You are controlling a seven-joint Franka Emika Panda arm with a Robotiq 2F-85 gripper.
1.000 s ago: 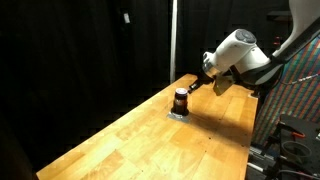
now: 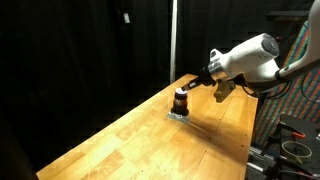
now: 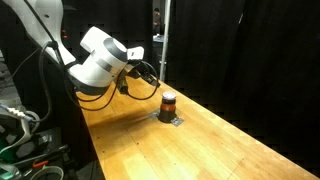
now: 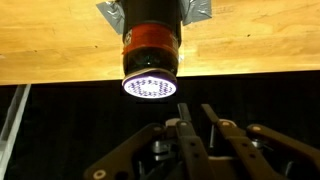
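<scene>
A dark cylinder (image 2: 180, 102) with a reddish-brown band stands upright on the wooden table, silver tape around its base. In the wrist view the cylinder (image 4: 151, 45) shows a pale, dotted round top facing the camera. My gripper (image 2: 190, 86) is close to the cylinder's top in exterior view 1; whether it touches cannot be told. In exterior view 2 the cylinder (image 3: 167, 107) stands in front of the raised arm. At the bottom of the wrist view, the dark fingers (image 4: 190, 140) look close together. Nothing can be made out between them.
Bare wooden table (image 2: 120, 150) extends around the cylinder, with wide free room toward the camera side. A dark curtain hangs behind. A thin upright pole (image 2: 173, 40) rises at the back. Cables and clutter (image 2: 295, 150) sit beyond the table's right edge.
In exterior view 1 the arm's white hand has lowered and tilted toward level, shifting a little to the right. The cylinder has stayed where it was.
</scene>
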